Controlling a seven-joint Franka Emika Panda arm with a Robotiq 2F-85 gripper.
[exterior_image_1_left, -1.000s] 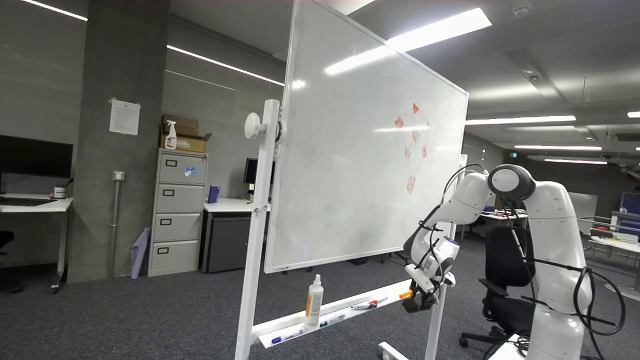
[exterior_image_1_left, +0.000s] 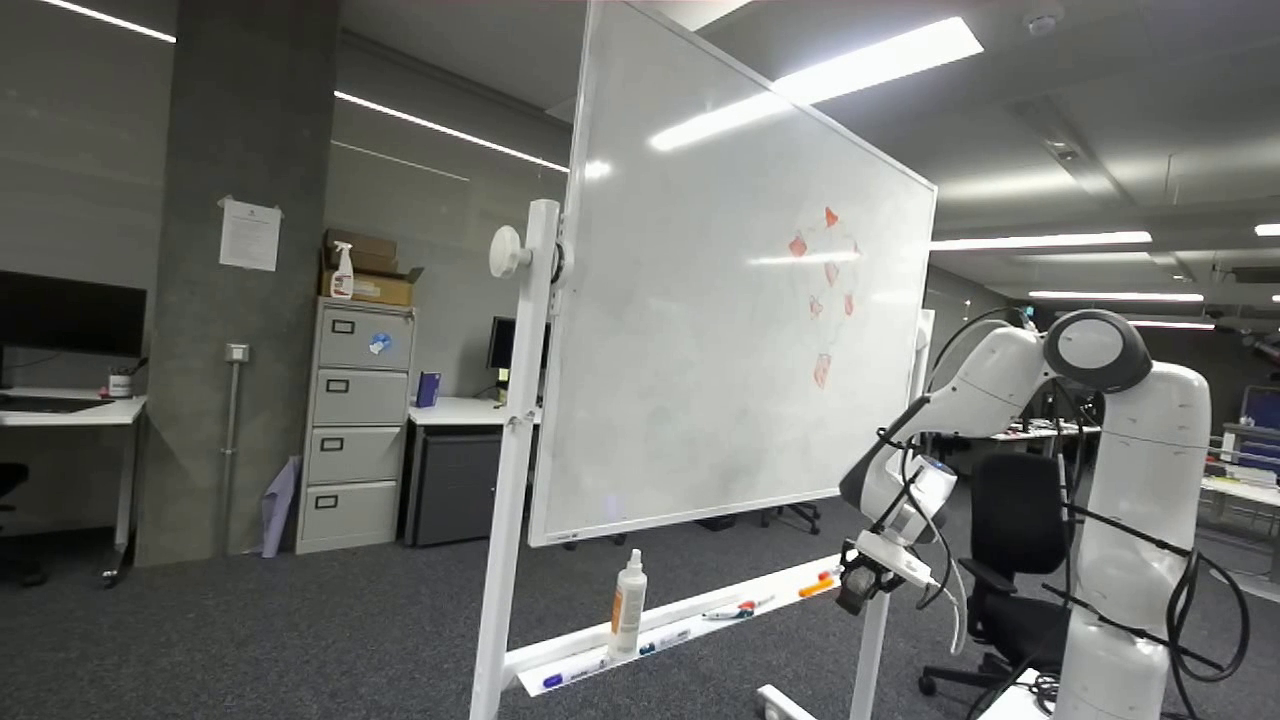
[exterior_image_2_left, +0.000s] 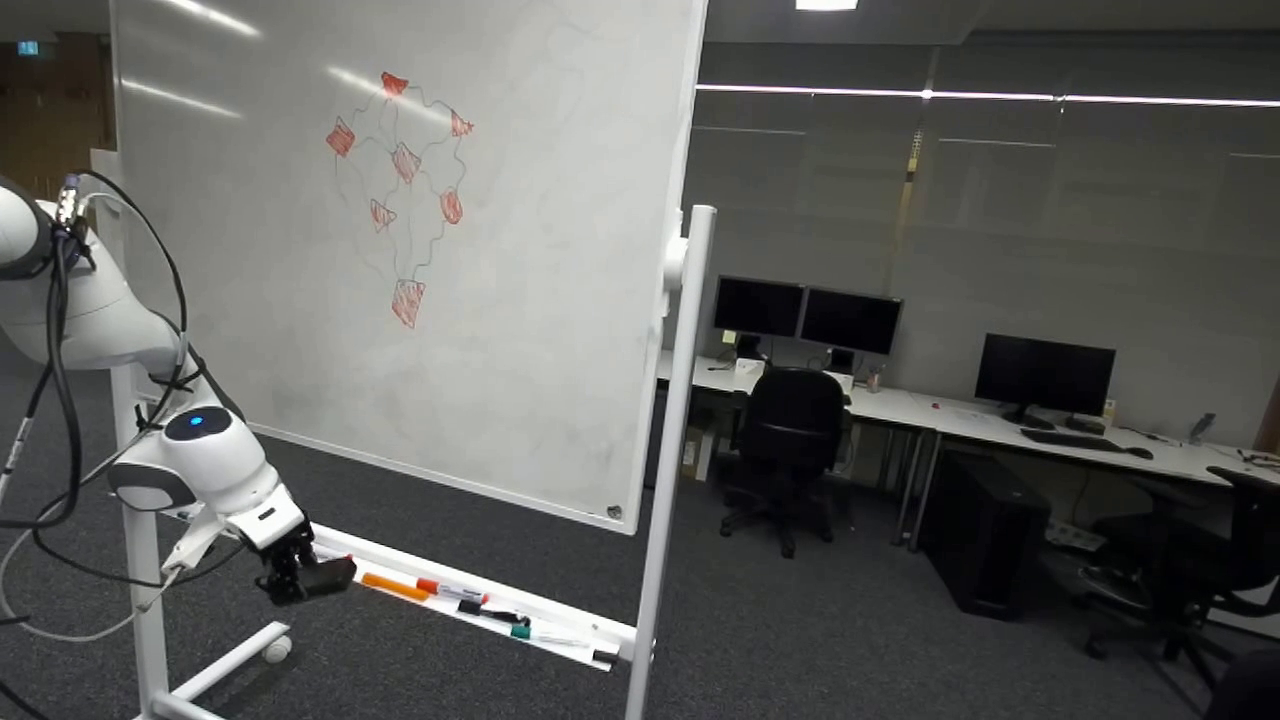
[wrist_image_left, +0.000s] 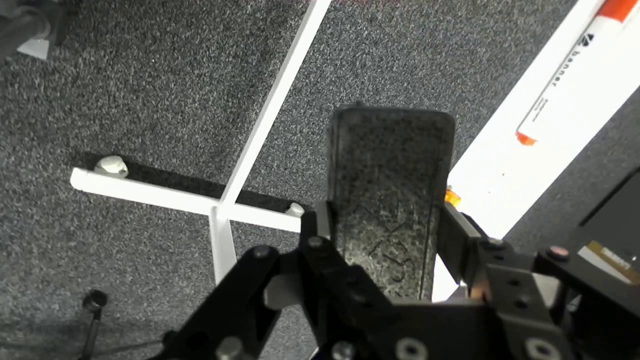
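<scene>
A dark, worn rectangular block that looks like a whiteboard eraser (wrist_image_left: 393, 174) sits between the fingers of my gripper, which is shut on it. In exterior view 2 the gripper (exterior_image_2_left: 292, 576) holds the eraser (exterior_image_2_left: 326, 578) in front of the pen tray (exterior_image_2_left: 564, 642). Exterior view 1 has the gripper (exterior_image_1_left: 866, 570) below the whiteboard's lower right corner, tilted downward. Red shaded patches joined by thin wavy lines (exterior_image_2_left: 408, 162) mark the upper part of the whiteboard (exterior_image_2_left: 516, 372).
Orange (exterior_image_2_left: 396, 587) and red-capped (exterior_image_2_left: 453, 592) markers, other pens and a white spray bottle (exterior_image_1_left: 627, 606) rest on the tray. The stand's upright post (exterior_image_2_left: 675, 456) and feet (exterior_image_2_left: 228, 666) are nearby. Loose cables (exterior_image_2_left: 60, 396) hang along the arm. A black chair (exterior_image_1_left: 1020, 540) stands behind it.
In exterior view 1 the arm and gripper have shifted right and slightly up, away from the tray, with the eraser still held. The whiteboard and the tray's contents look unchanged.
</scene>
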